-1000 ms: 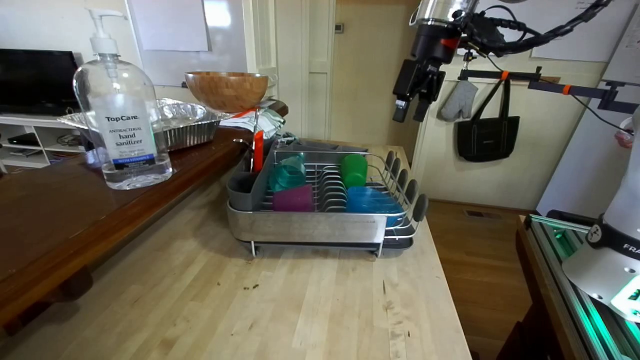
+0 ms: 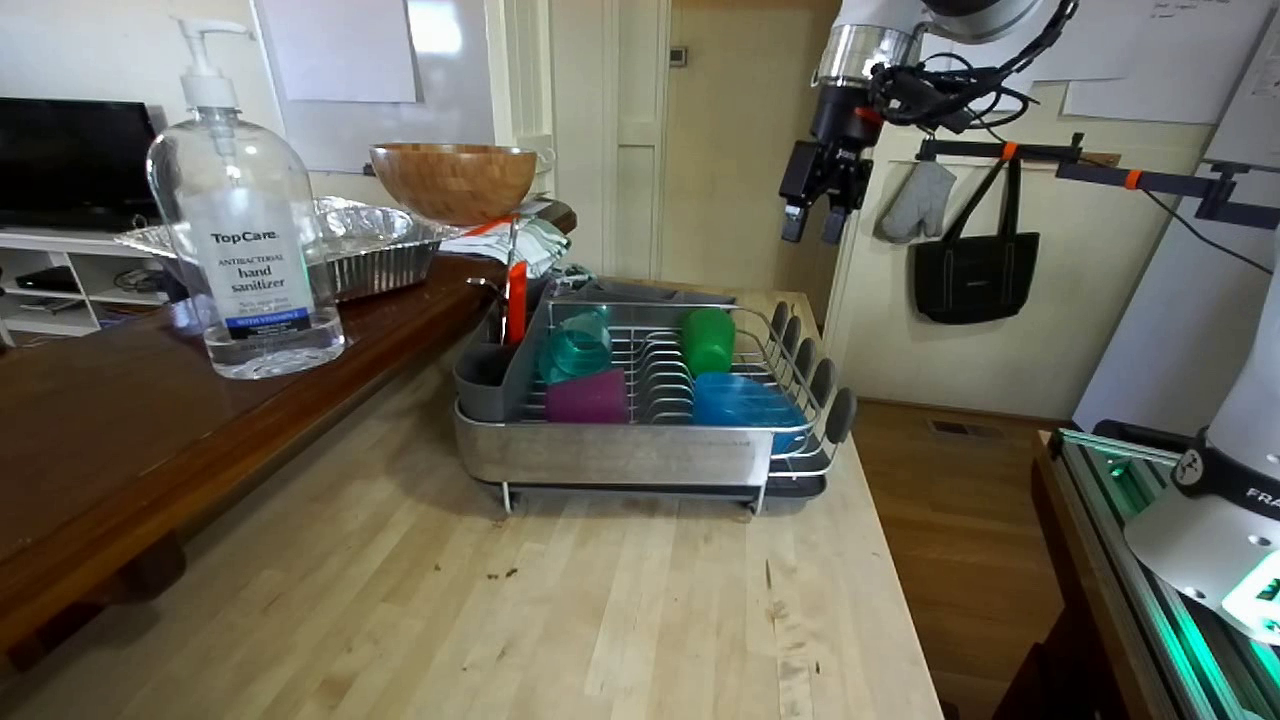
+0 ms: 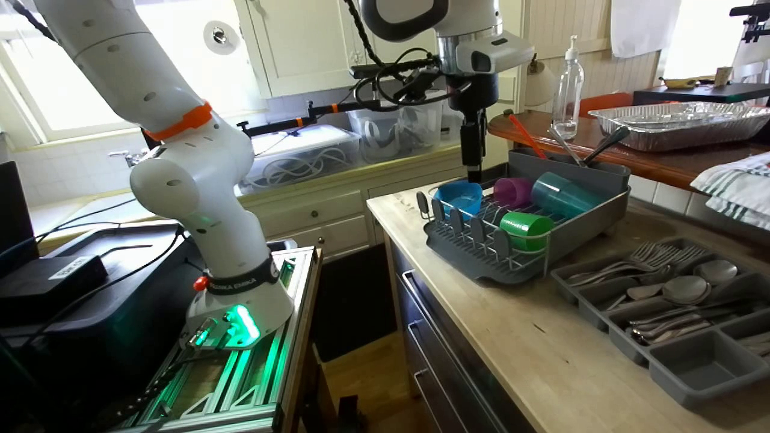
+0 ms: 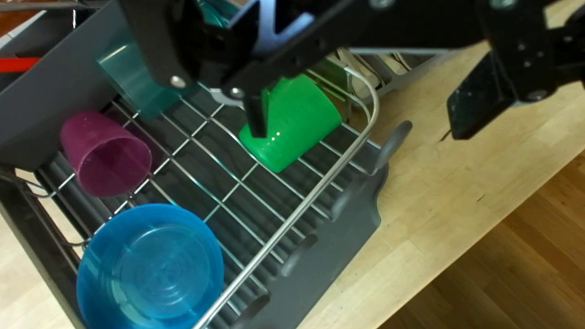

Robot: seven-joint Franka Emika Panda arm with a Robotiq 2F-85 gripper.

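My gripper (image 2: 813, 228) hangs above the far right side of the dish rack (image 2: 612, 454), its fingers apart and nothing between them. Inside the rack, a green cup (image 4: 296, 123) lies on its side near the wire rim. A purple cup (image 4: 104, 153) is tipped over by the grey caddy wall. The blue bowl (image 4: 151, 268) sits at the rack's corner, and a teal cup (image 4: 140, 79) lies partly hidden behind my gripper in the wrist view. One black finger (image 4: 256, 115) overlaps the green cup in that view, but height separates them.
A grey cutlery tray (image 3: 671, 310) with forks and spoons stands beside the rack. Utensils, one with a red handle (image 2: 516, 302), stand in the caddy. The sanitizer bottle (image 2: 246, 228) and wooden bowl (image 2: 453, 180) are on the raised brown counter. Bare wooden countertop (image 2: 624, 588) lies in front.
In exterior view 1 the arm has swung slightly left and the gripper hangs more upright, still high. The rack and its dishes have not moved.
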